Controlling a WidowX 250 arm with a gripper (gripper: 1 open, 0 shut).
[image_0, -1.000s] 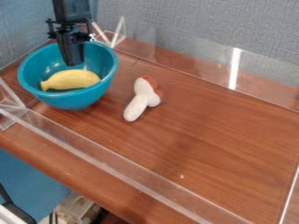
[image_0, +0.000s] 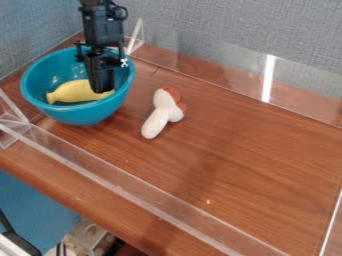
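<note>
A teal bowl (image_0: 74, 112) stands at the left of the wooden table, holding a yellow banana-like toy (image_0: 75, 92). My dark gripper (image_0: 102, 82) reaches down into the bowl at the toy's right end. Whether anything is between its fingers is hidden. A white and orange mushroom-like toy (image_0: 164, 112) lies on the table right of the bowl.
The wooden table (image_0: 241, 160) is clear on the right. Clear low barriers run along the front and back edges, and a grey wall (image_0: 254, 30) stands behind.
My gripper has moved downward into the bowl, down to the right end of the yellow toy.
</note>
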